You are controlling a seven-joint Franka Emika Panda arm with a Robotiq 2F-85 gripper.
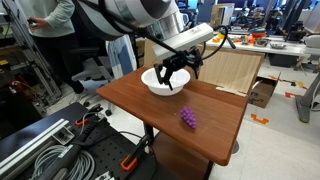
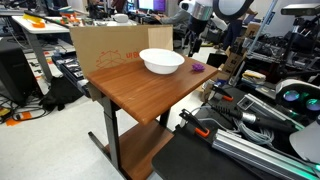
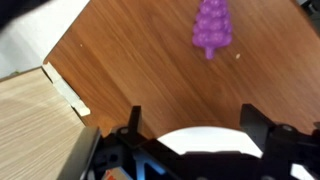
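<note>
A purple bunch of grapes [image 1: 188, 117] lies on the brown wooden table [image 1: 222, 128], towards its near side. In the wrist view the grapes [image 3: 211, 25] appear at the top, beyond the fingertips. Behind them on the table stands a white bowl [image 1: 152, 82], partly covered by the arm in exterior view 1. Its rim also shows low in the wrist view, between and below the fingers. My gripper is open, its two fingers wide apart and nothing between them. It hangs above the table, close over the bowl and apart from the grapes.
An upright cardboard panel [image 2: 105, 48] borders the table's far side, behind the bowl [image 2: 160, 62]. A coiled cable [image 1: 55, 163] lies on the dark stand beside the table. The table around the grapes is bare.
</note>
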